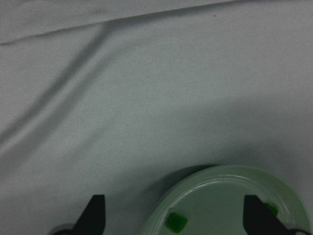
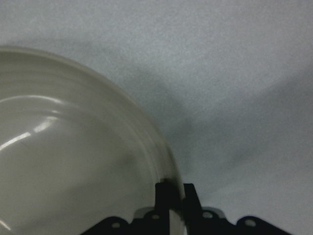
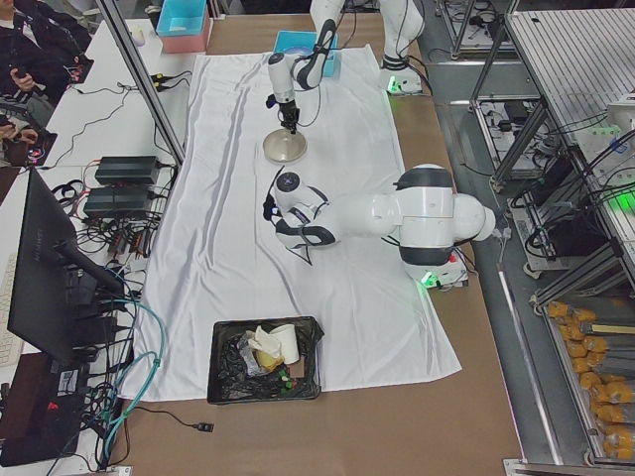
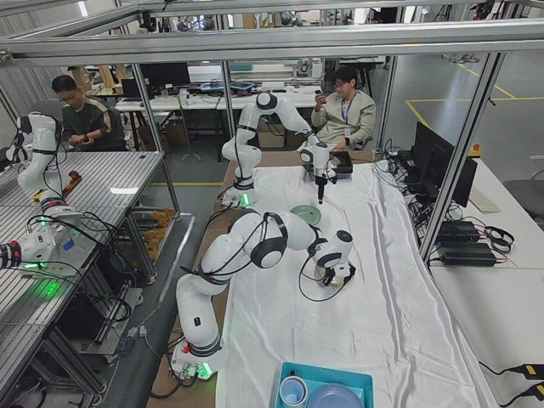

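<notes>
A cream plate (image 3: 283,146) lies on the white cloth. In the right wrist view my right gripper straddles that plate's rim (image 2: 122,103), its fingers close together on it; whether they grip it I cannot tell. A green plate (image 4: 304,212) holds small green pieces (image 1: 176,223). My left gripper stands open above that plate's edge, nothing seen between its fingers but the plate and cloth below.
A black lined bin (image 3: 263,387) with assorted waste stands at one end of the cloth, a blue tray (image 4: 344,378) with cup and plate at the other. Monitors and cables line one side.
</notes>
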